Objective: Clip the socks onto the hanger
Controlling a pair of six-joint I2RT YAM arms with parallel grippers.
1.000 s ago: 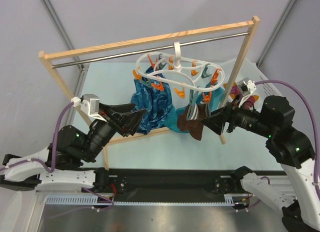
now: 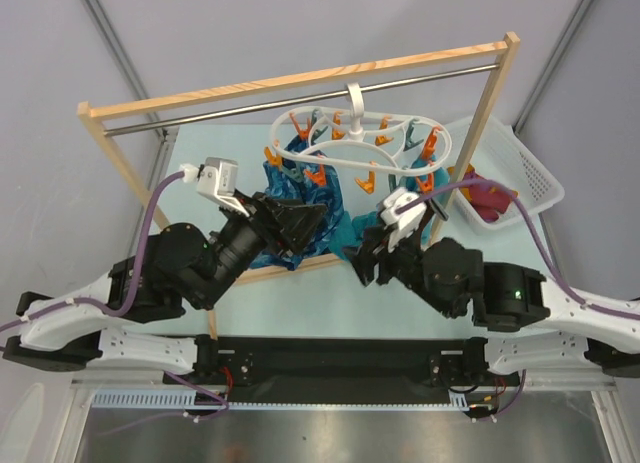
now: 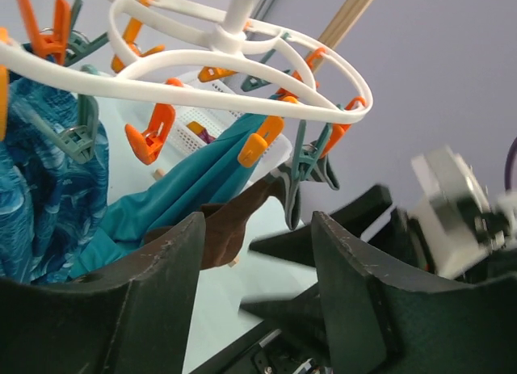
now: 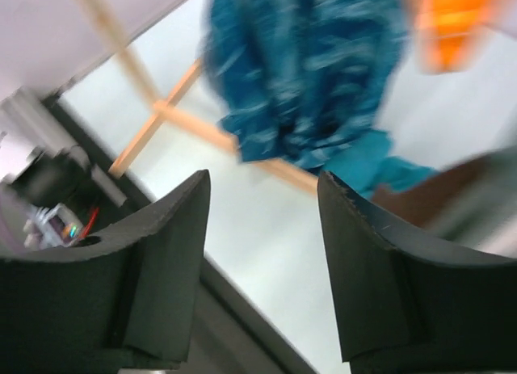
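The white clip hanger hangs from the steel bar with orange and green clips. Blue patterned cloth hangs under its left; teal cloth and brown cloth hang on the right. My left gripper is open below the hanger's front left, its tips facing the clips in the left wrist view. My right gripper is blurred, low at the hanger's front right, nothing seen between its fingertips; the right wrist view faces the hanging cloths past them.
A wooden frame carries the bar. A white basket with colourful items stands at the back right. The pale table is clear in front, down to the dark rail at its edge.
My right gripper has swung left and inward from the hanger's right side to below its front, turning as it moves. My left gripper has moved slightly right and up toward the hanger.
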